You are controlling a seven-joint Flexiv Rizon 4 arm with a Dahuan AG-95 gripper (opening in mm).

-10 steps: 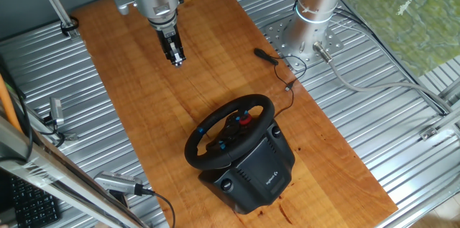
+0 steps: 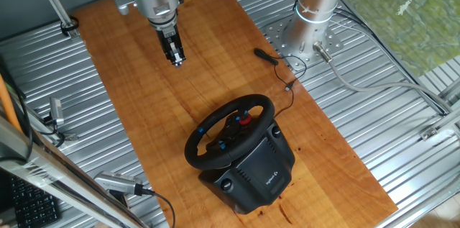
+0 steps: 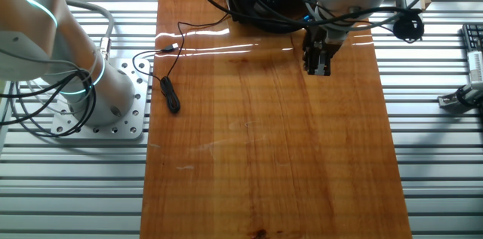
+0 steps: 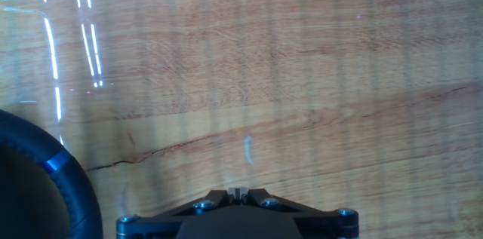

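Observation:
A black racing steering wheel [image 2: 263, 107] with blue marks and a red dial is mounted on its black base [image 2: 262, 181] on the wooden board. Part of its rim [image 4: 81, 194] shows at the lower left of the wrist view; exterior view 2 has the wheel [image 3: 264, 5] at the top, partly cut off. My gripper [image 2: 177, 62] hangs above the bare wood, apart from the wheel. In the wrist view the gripper's fingertips [image 4: 232, 192] are together, with nothing visible between them. The same gripper [image 3: 318, 72] points down in exterior view 2.
A bundled black cable [image 2: 266, 57] lies on the board near the arm's base [image 2: 310, 37] and runs toward the wheel. Bare wood [image 3: 249, 163] stretches over much of the board. A camera on a mount [image 2: 118, 183] stands beside the board's left edge.

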